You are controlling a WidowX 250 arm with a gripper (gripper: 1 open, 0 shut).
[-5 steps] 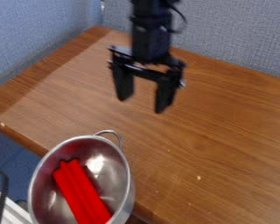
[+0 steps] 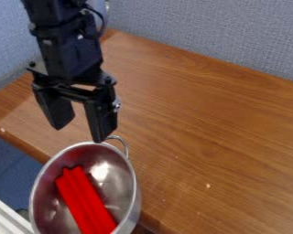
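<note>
My black gripper (image 2: 81,114) hangs open in the left-centre of the view, above and behind a metal pot (image 2: 118,174), with nothing visible between its fingers. The pot has a wire handle and sits at the lower left near the table's edge. Inside it lie red bar-shaped pieces (image 2: 84,199), side by side.
The wooden table (image 2: 211,119) is bare across the centre and right. Grey fabric walls (image 2: 216,32) line the back and left. A white object (image 2: 3,221) shows at the lower left corner, beside the pot.
My gripper has moved left and nearer, from the back centre toward the pot. The pot and the red pieces stay where they were.
</note>
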